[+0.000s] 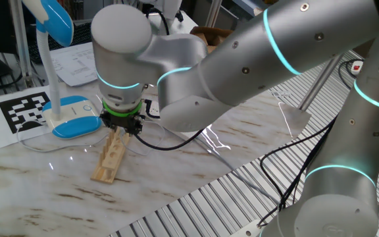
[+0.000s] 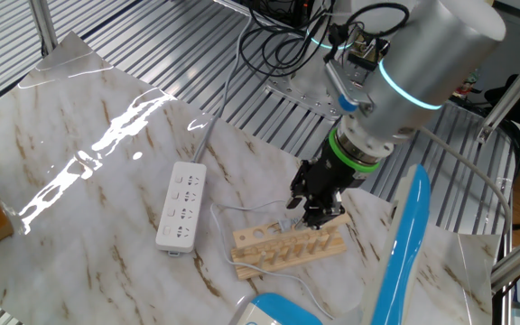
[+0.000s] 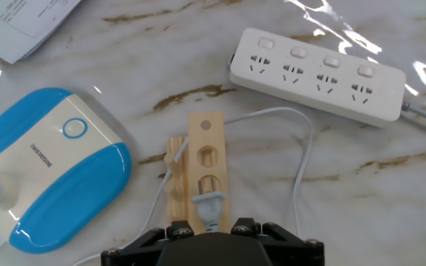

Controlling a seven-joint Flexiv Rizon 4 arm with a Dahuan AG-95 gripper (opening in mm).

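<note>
A grey two-pin plug (image 3: 209, 209) sits at the wooden rack (image 3: 207, 137), its prongs over one of the round holes. In the wrist view its rear end runs under my gripper, whose dark parts show on both sides of it. From exterior view 2 my gripper (image 2: 317, 203) stands low over the rack (image 2: 283, 253), close beside the plug. Exterior view 1 shows my gripper (image 1: 122, 124) at the rack's far end (image 1: 112, 158). The fingertips are hidden or too dark to tell whether they grip the plug.
A white power strip (image 3: 316, 77) lies nearby, with a thin white cable (image 3: 302, 155) looping beside the rack. The blue-and-white lamp base (image 3: 69, 170) stands on the other side, and its upright arm (image 2: 403, 244) rises near my gripper. The marble table is clear in front.
</note>
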